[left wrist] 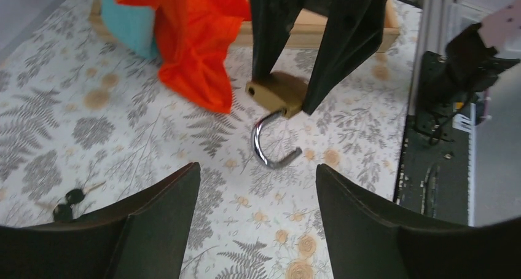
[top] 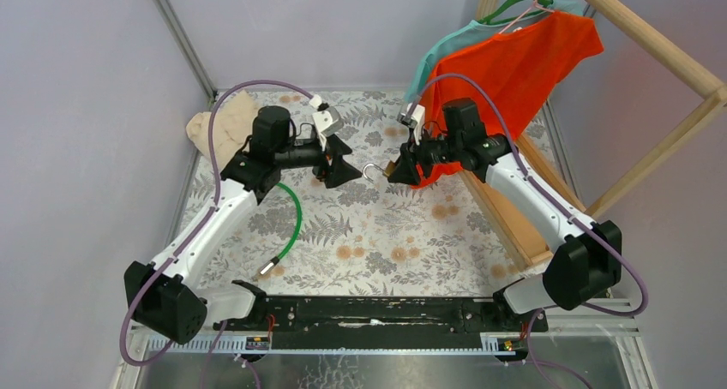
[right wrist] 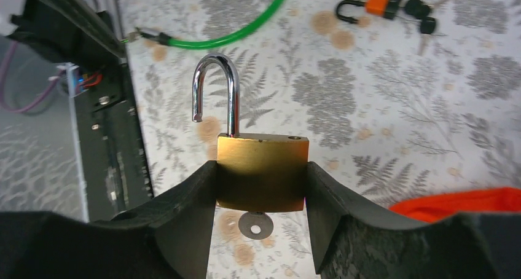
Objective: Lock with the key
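Observation:
My right gripper (top: 397, 171) is shut on a brass padlock (right wrist: 262, 168), raised, its steel shackle (left wrist: 258, 145) open. A small key tag (right wrist: 255, 228) shows below the body. My left gripper (top: 341, 171) faces it from the left, open and empty, just short of the shackle. Black-headed keys (right wrist: 418, 10) lie on the patterned table beside an orange padlock (right wrist: 379, 0) with a black shackle, seen in the right wrist view and hidden under the left arm from above.
A green hose (top: 295, 226) lies front left, a beige cloth (top: 206, 132) back left. Red (top: 506, 80) and teal shirts (top: 433, 55) hang from a wooden rack (top: 651, 158) on the right. The table's front centre is clear.

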